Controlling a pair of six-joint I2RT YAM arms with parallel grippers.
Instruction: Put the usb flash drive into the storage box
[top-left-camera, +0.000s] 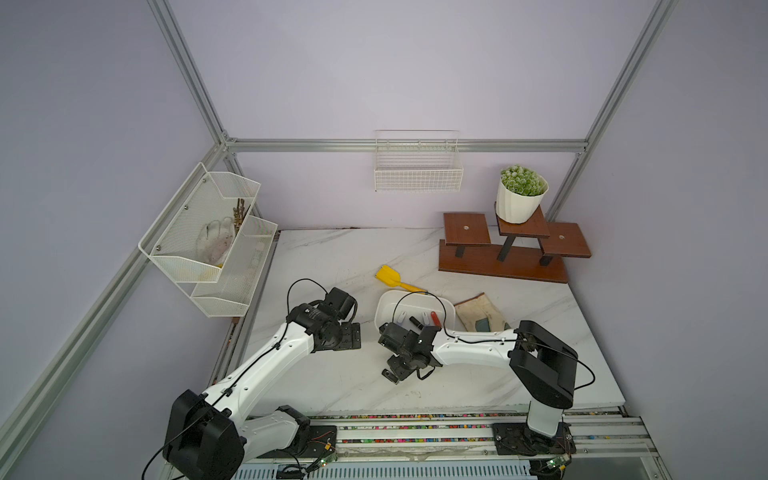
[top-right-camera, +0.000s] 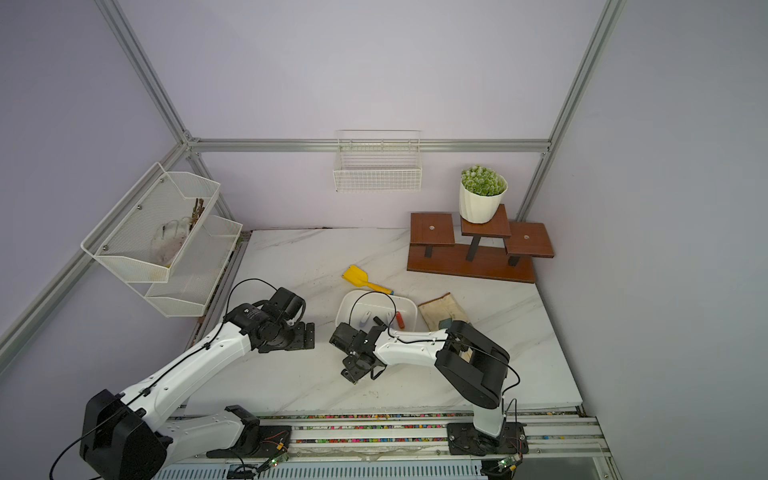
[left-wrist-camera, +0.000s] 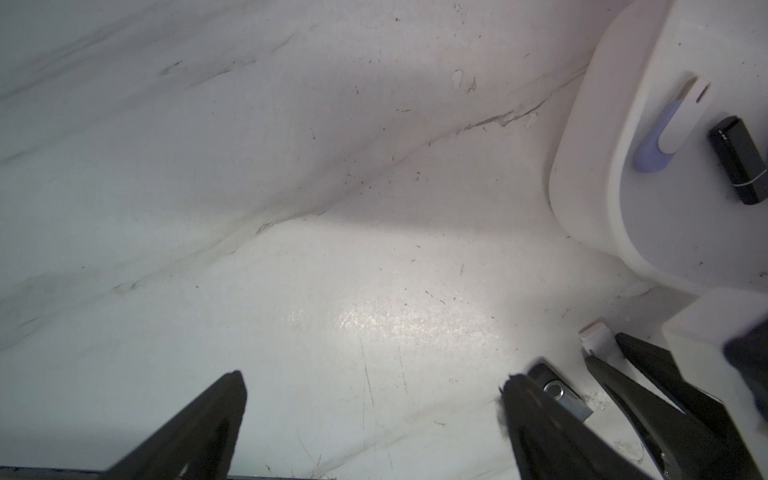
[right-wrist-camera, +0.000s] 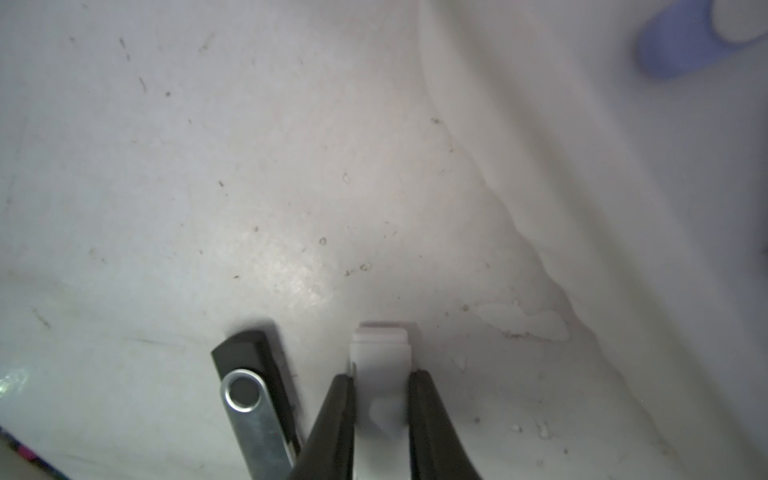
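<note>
A white USB stick (right-wrist-camera: 380, 352) lies on the table in front of the storage box (top-left-camera: 384, 308), between the fingers of my right gripper; these touch or nearly touch its sides, and whether they grip it is unclear. A black-and-silver swivel flash drive (right-wrist-camera: 260, 424) lies just beside it. In the left wrist view the box holds a purple-and-white stick (left-wrist-camera: 668, 128) and a black stick (left-wrist-camera: 736, 156). My left gripper stands open and empty over bare table, left of the box.
A yellow spatula (top-left-camera: 390, 276) lies behind the box, a beige cloth (top-left-camera: 476, 308) to its right. Wooden stands (top-left-camera: 502, 270) with a potted plant are at back right, wire baskets on the left and back walls. The table's left part is fairly clear.
</note>
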